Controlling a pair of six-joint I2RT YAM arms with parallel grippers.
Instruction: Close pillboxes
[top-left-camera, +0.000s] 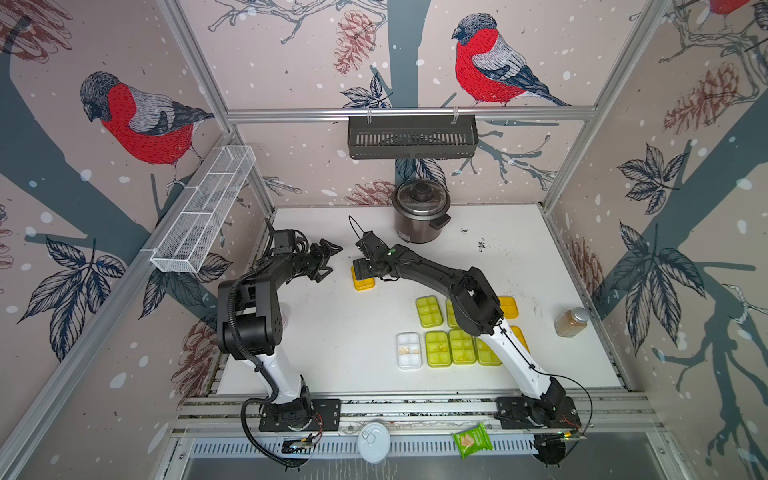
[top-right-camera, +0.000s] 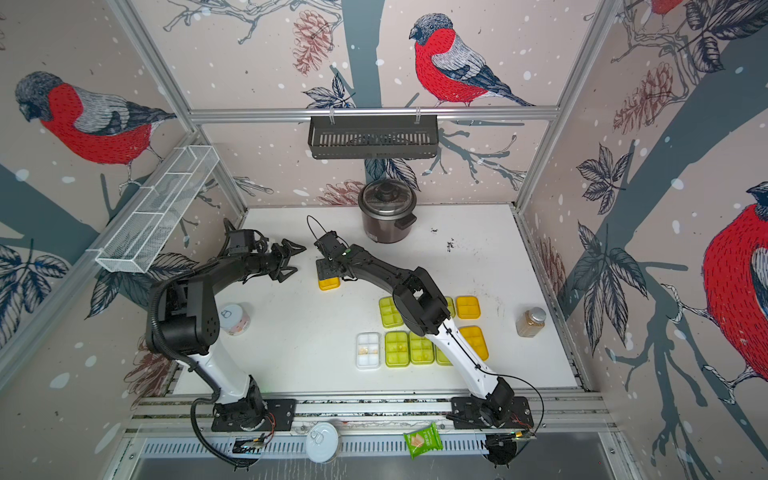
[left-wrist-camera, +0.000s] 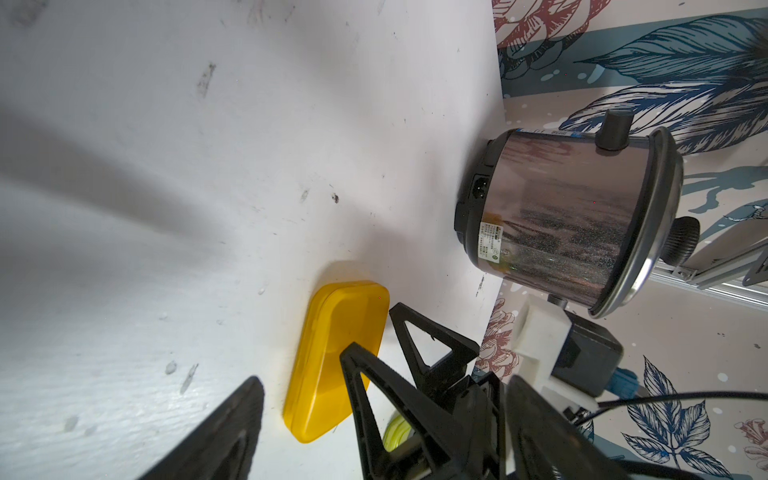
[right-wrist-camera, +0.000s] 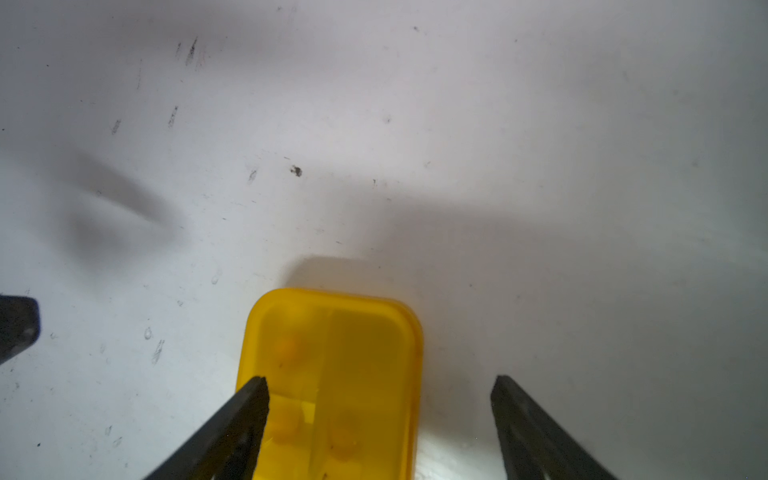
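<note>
A yellow pillbox (top-left-camera: 364, 283) lies by itself on the table, left of centre. My right gripper stands over it, its two fingers spread apart with a gap between them. In the right wrist view the pillbox (right-wrist-camera: 364, 384) shows compartments and a few round pills; whether its lid is on, I cannot tell. To the left, my left gripper (top-left-camera: 336, 262) is open and empty, clear of the pillbox. Several green pillboxes (top-left-camera: 429, 311) and a white pillbox (top-left-camera: 409, 350) lie toward the front, and other yellow ones (top-right-camera: 467, 307) are at the right.
A pot (top-left-camera: 421, 209) stands behind the right arm. At the right edge is a jar (top-left-camera: 571, 321). A round container (top-right-camera: 233, 318) sits beside the left arm. The table's left front area is bare.
</note>
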